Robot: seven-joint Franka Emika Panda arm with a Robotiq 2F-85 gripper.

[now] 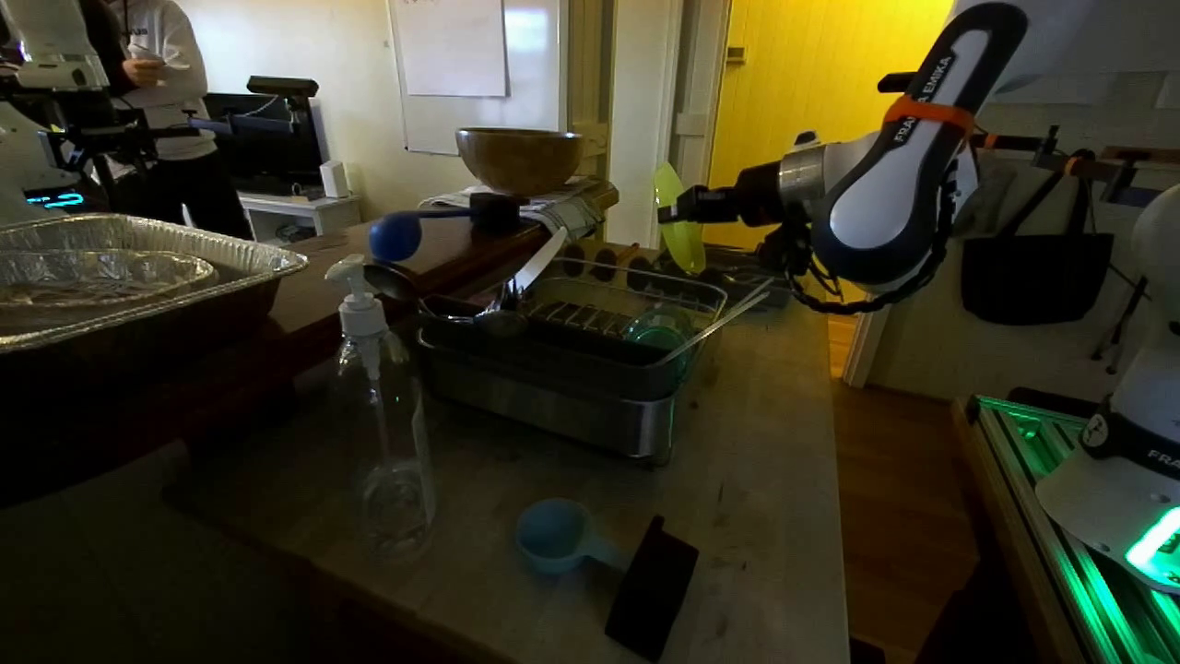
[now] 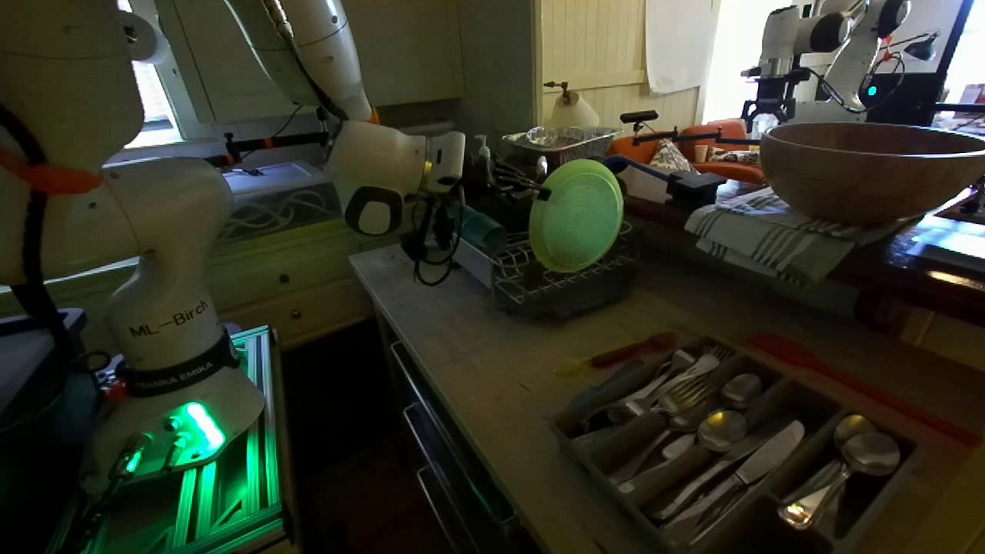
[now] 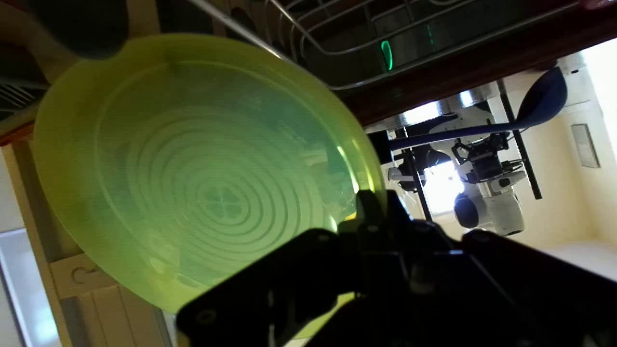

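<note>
A yellow-green plate (image 3: 225,173) with ringed grooves fills much of the wrist view. My gripper is shut on its rim. In exterior view 1 the plate (image 1: 682,221) stands nearly on edge, with the gripper (image 1: 677,208) at its right side. Exterior view 2 shows the plate (image 2: 577,217) face on, at the wire dish rack (image 2: 526,277), overlapping its far part. Whether the plate's lower edge touches the rack cannot be told. A teal cup (image 2: 482,231) sits in the rack.
A cutlery tray (image 2: 739,452) lies near the rack on the counter. The wooden bowl (image 1: 520,159) stands on a raised ledge. A soap bottle (image 1: 382,432) and a light-blue scoop (image 1: 556,536) occupy the front. Bare counter (image 1: 763,465) runs along the right.
</note>
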